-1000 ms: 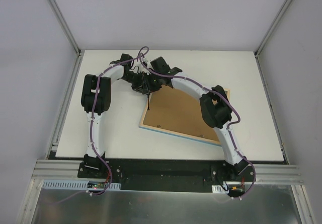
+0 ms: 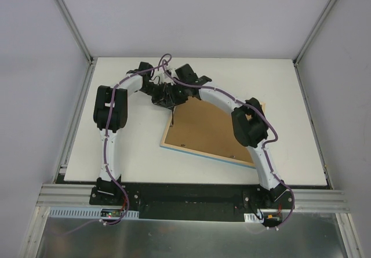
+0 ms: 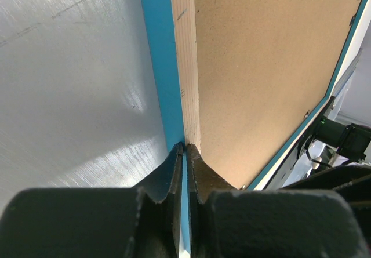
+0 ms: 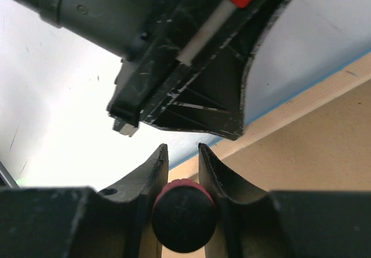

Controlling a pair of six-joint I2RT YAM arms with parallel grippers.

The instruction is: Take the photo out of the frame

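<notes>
The photo frame lies back-up on the table, its brown backing board (image 2: 211,130) inside a wooden rim with a blue edge (image 2: 203,156). My left gripper is shut with its fingertips against the blue and wood edge; nothing clearly shows between them. My right gripper is shut on a dark cylindrical tool with a red band (image 4: 184,218), held over the left rim of the frame. In the top view a thin dark shaft hangs down there. Small metal tabs (image 3: 306,115) line the board's edge.
Both grippers crowd together at the frame's upper left corner, with the left gripper's body just beyond the right one. The white table (image 2: 122,159) is clear at the front left and back right. Grey walls surround it.
My right arm and the tool in its gripper have shifted slightly to the right in the top view. The left arm and the frame show no visible change.
</notes>
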